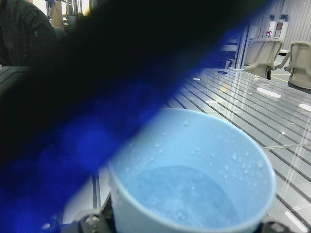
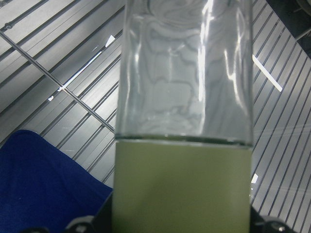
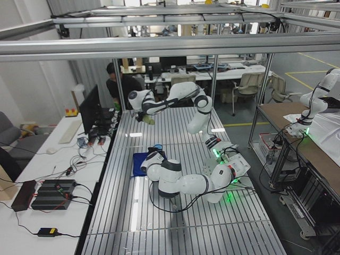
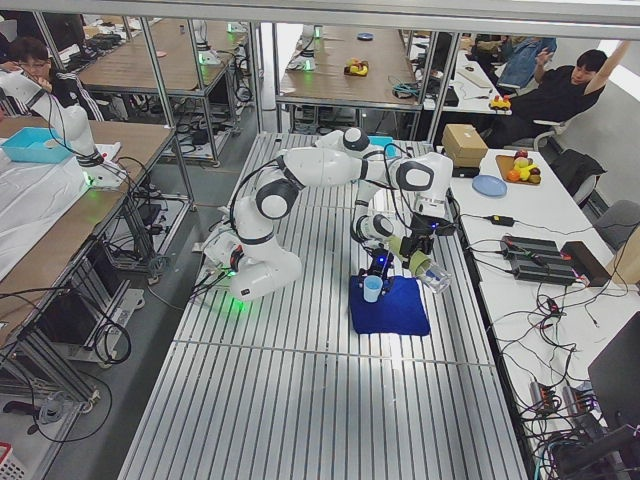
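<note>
A light blue cup (image 4: 372, 289) with water drops inside is held in my left gripper over the dark blue cloth (image 4: 390, 318); the cup fills the lower middle of the left wrist view. My right gripper is shut on a clear bottle (image 2: 187, 77) with an olive-green band (image 2: 181, 184). In the camera right view this bottle hangs tilted, higher and to the right of the cup. Whether there is liquid in the bottle is hard to tell.
The slatted metal table (image 4: 300, 400) is clear in front of and around the cloth. A side desk (image 4: 530, 320) holds cables, black boxes (image 4: 540, 258), a blue plate (image 4: 489, 185) and a fruit tray. A monitor (image 3: 90, 109) stands beside the table.
</note>
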